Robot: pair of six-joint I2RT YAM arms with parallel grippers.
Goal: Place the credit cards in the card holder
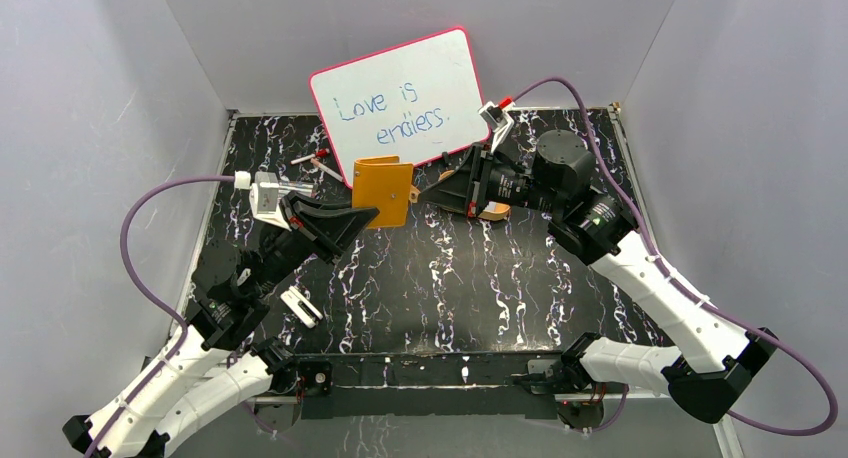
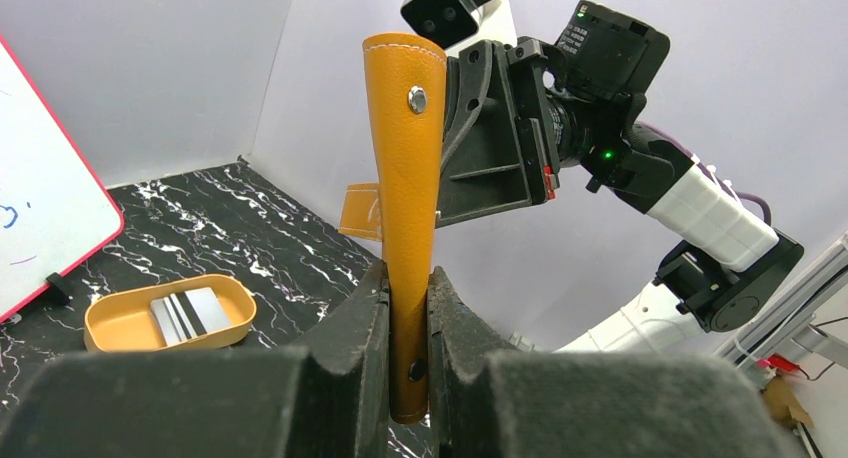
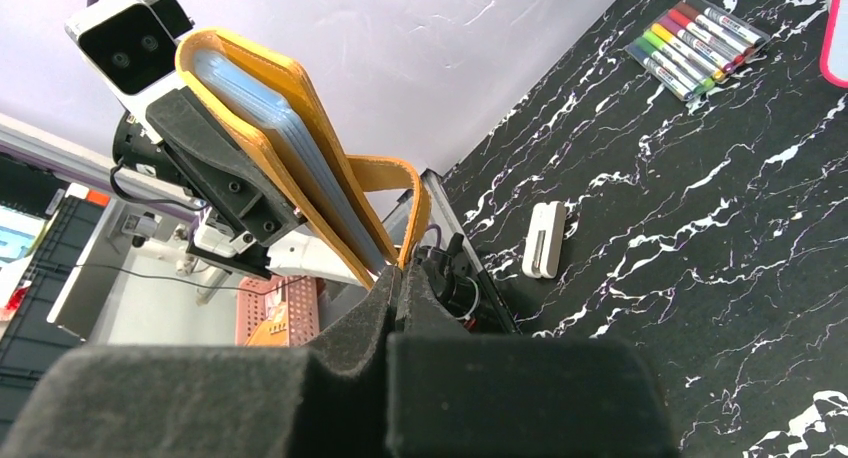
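An orange leather card holder point(image 1: 380, 193) is held upright by my left gripper, which is shut on its lower part. From the right wrist view, clear plastic sleeves show inside the holder point(image 3: 320, 153), and its strap curls out toward my right gripper. That gripper is shut beside the holder, its tips at the strap; whether they pinch it is hard to tell. An orange tray point(image 2: 110, 323) on the table holds pale card-like items point(image 2: 200, 313), seen in the left wrist view.
A whiteboard point(image 1: 395, 58) lies at the back, with a packet of markers point(image 3: 700, 48) near it. A white-and-beige object point(image 1: 301, 306) lies at front left. The middle and front of the marble table are mostly clear.
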